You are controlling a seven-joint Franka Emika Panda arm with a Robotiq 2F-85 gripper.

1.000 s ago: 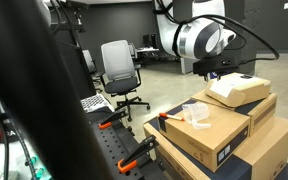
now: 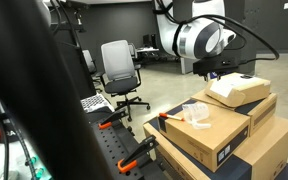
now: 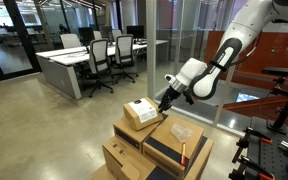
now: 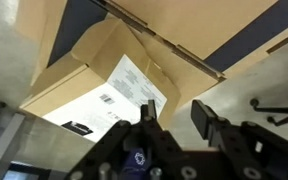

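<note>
My gripper [image 2: 212,76] hangs beside a small cardboard box [image 2: 246,92] with a white paper label [image 2: 224,87] on it. In the wrist view the gripper is open, its dark fingers apart at the lower edge and nothing held between them. The same small box [image 4: 64,95] fills the left of that view, with its printed label [image 4: 134,84] close to the left finger. From the second exterior view, the gripper [image 3: 165,104] appears just to the right of the small box [image 3: 141,113]. Whether it touches the box cannot be told.
On the larger front carton [image 2: 199,142] stand a clear plastic container [image 2: 195,111] and a red-orange stick-like item [image 2: 171,117]. A small white item [image 2: 202,125] lies near them. Office chairs [image 2: 119,65] stand on open floor behind.
</note>
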